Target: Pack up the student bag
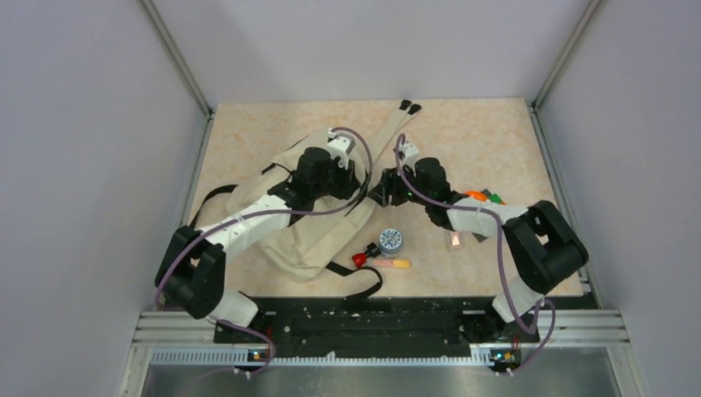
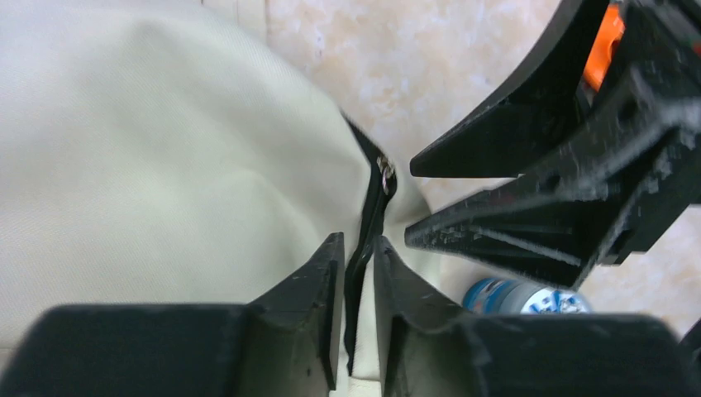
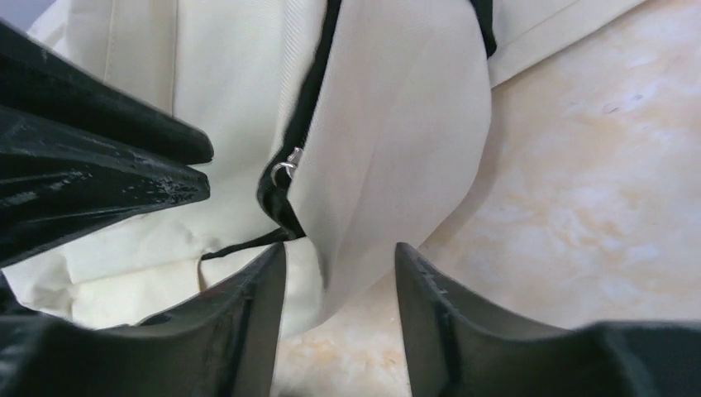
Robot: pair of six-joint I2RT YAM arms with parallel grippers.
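Observation:
The cream canvas bag (image 1: pixel 293 244) lies flat and rumpled on the left half of the table, with a black zipper (image 2: pixel 364 236) and metal pull (image 3: pixel 288 165) along its right edge. My left gripper hangs over that zipper, its fingertips close together with a small gap; whether cloth is between them is unclear. My right gripper is part open beside the zipper at the bag's edge, fingers apart, nothing clearly held. The two grippers nearly meet in the top view.
A round blue-lidded tin (image 1: pixel 390 242), a red-and-black object (image 1: pixel 360 258) and an orange-yellow stick (image 1: pixel 397 264) lie below the grippers. An orange item (image 1: pixel 476 194) and other small things sit behind the right arm. Back-right table is otherwise clear.

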